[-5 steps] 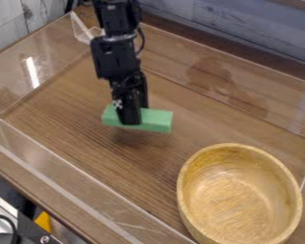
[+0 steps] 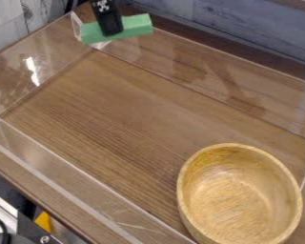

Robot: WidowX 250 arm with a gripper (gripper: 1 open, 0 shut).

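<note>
My gripper [image 2: 107,23] is at the top left, shut on a green block [image 2: 117,30], which hangs from it near the back edge of the wooden table [image 2: 130,133]. Most of the arm lies out of view or blurred above it. A wooden bowl [image 2: 239,195] stands at the bottom right.
A wall [image 2: 251,29] runs along the back. The middle of the table is clear. Cables and dark clutter lie off the table's left edge at the lower left.
My gripper has moved up and back toward the top left, carrying the green block away from the middle of the table. The bowl has not moved.
</note>
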